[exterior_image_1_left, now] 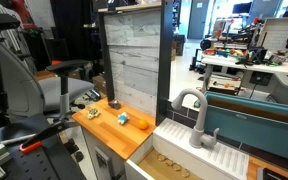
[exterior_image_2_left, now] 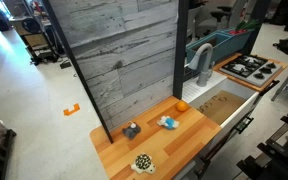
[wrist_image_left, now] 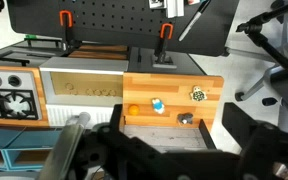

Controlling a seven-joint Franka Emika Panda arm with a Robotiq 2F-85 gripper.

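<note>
In the wrist view, my gripper stands open above the counter, its dark fingers far apart with nothing between them. Far below lies the wooden countertop [wrist_image_left: 172, 88]. It bears an orange ball-like item [wrist_image_left: 134, 108], a small blue-and-white object [wrist_image_left: 158, 105], a round, pale item with dark spots [wrist_image_left: 198, 95] and a dark grey item [wrist_image_left: 185, 119]. In exterior view 2, the orange item [exterior_image_2_left: 182, 106] is nearest the sink side, while the spotted item [exterior_image_2_left: 143, 163] is near the opposite end. I cannot make out the gripper clearly in the exterior views.
A sink [exterior_image_2_left: 219, 108] with a wooden bottom is set into the counter. The grey faucet [exterior_image_1_left: 199, 112] rises behind it. A stove top [exterior_image_2_left: 249, 67] is farther along. The grey plank wall [exterior_image_2_left: 134, 70] stands behind the counter items.
</note>
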